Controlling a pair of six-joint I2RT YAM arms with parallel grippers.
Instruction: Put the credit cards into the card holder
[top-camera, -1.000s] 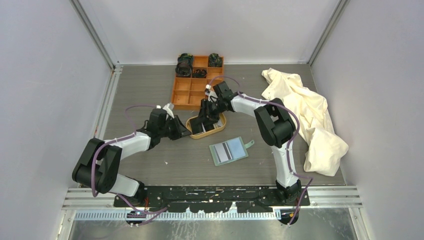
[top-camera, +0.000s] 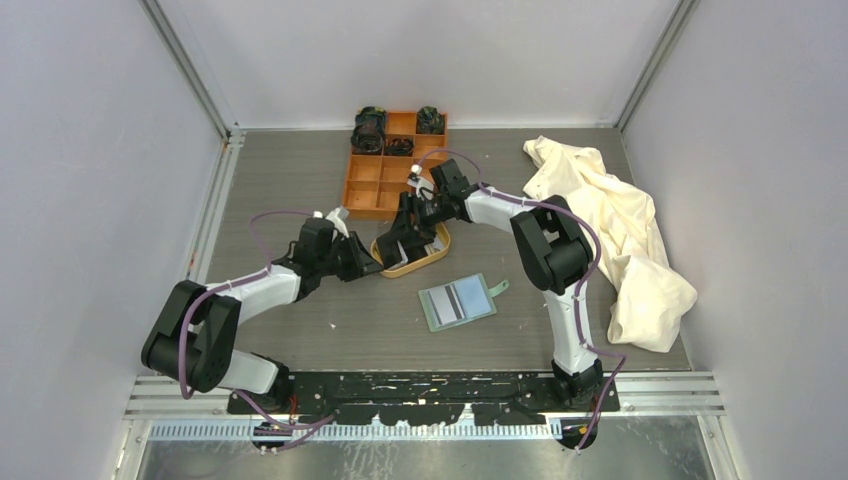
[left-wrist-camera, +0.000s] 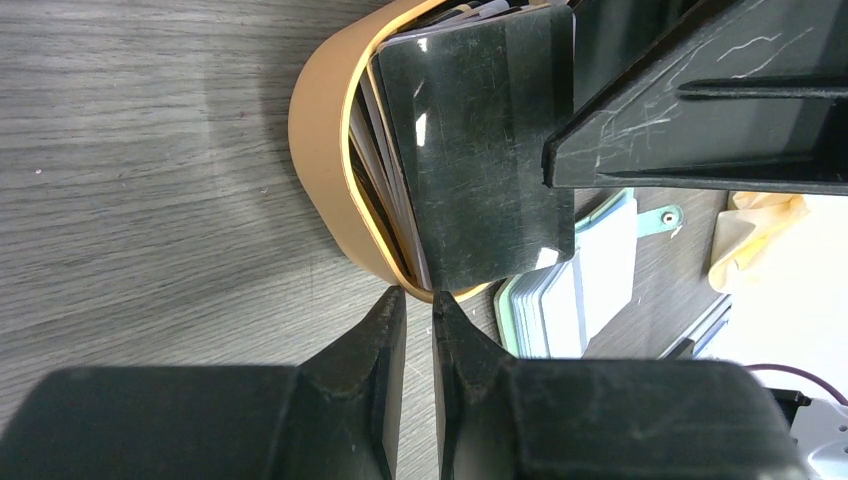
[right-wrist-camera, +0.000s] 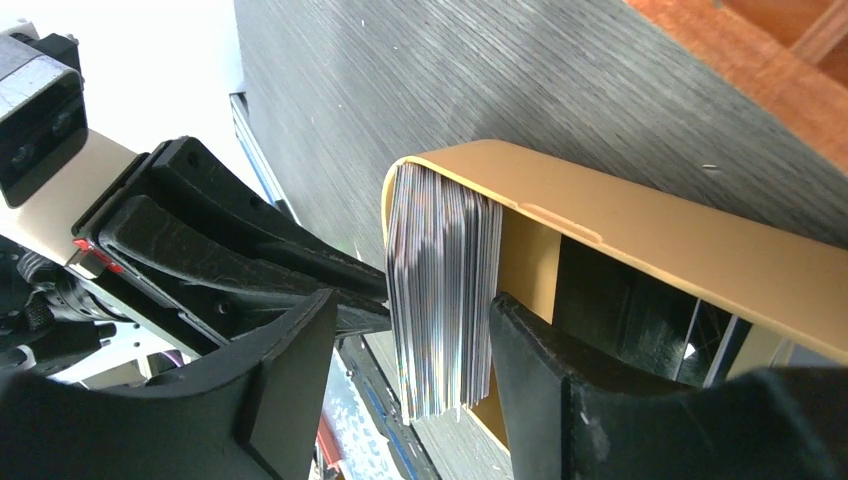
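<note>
A tight upright stack of cards stands at one end of the tan oval basket; in the left wrist view its front card (left-wrist-camera: 470, 150) is dark. My left gripper is shut on the basket's rim beside the stack. My right gripper has its fingers on either side of the stack, one close to it and the other with a visible gap; whether they press on the cards cannot be told. The mint-green card holder (top-camera: 457, 302) lies open on the table, right of the basket and nearer the front.
Behind the basket is an orange divided tray (top-camera: 372, 200) with black items in its far compartments. Cream cloth (top-camera: 600, 225) covers the table's right side. Bare grey table (top-camera: 400, 345) lies in front. Both grippers are crowded together at the basket.
Over the last second my right gripper has shifted very slightly at the basket. My left gripper, the basket and the card holder look unmoved.
</note>
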